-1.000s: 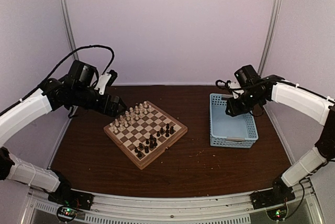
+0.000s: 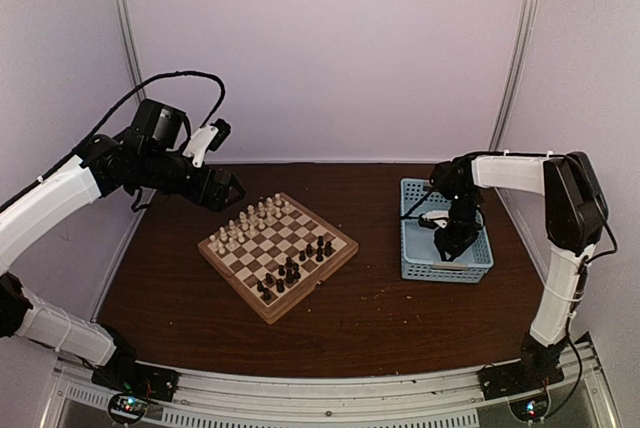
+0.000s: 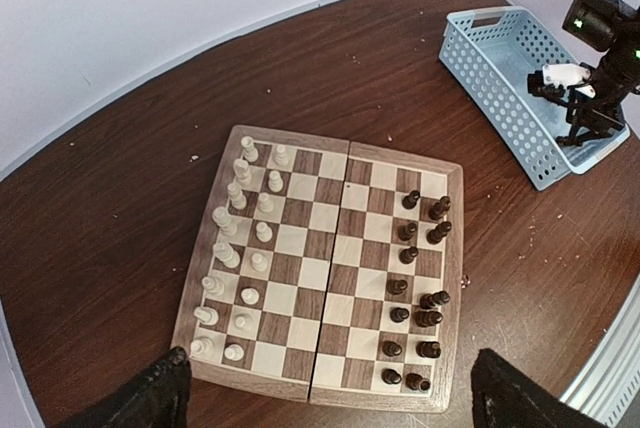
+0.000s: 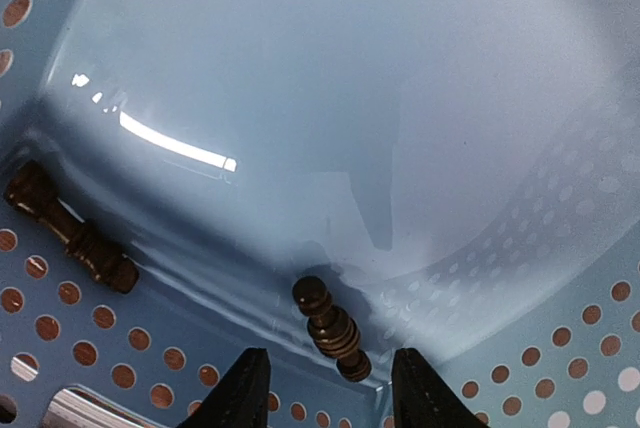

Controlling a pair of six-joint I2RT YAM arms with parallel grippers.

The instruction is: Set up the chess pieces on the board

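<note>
The chess board (image 3: pixel 325 218) lies flat on the table, with white pieces (image 3: pixel 227 253) standing in two rows along one side and dark pieces (image 3: pixel 428 318) along the other. Among the dark ones, some squares are bare. Two dark pieces lie tipped over in the blue basket: one (image 4: pixel 332 328) near a corner, another (image 4: pixel 72 228) along the wall. Over the basket, pointing down into it, my right gripper is open; the corner piece shows just beyond the gap between its fingertips. My left gripper hangs open above the board, holding nothing.
The blue basket (image 2: pixel 448 274) with perforated walls stands at the table's right; its walls rise around my right gripper. Bare brown tabletop (image 2: pixel 375 218) separates basket and board. White walls enclose the back and sides.
My right gripper has come from the basket's far side towards its near side and lower. The left arm has shifted only slightly. The pieces on the board stand as before.
</note>
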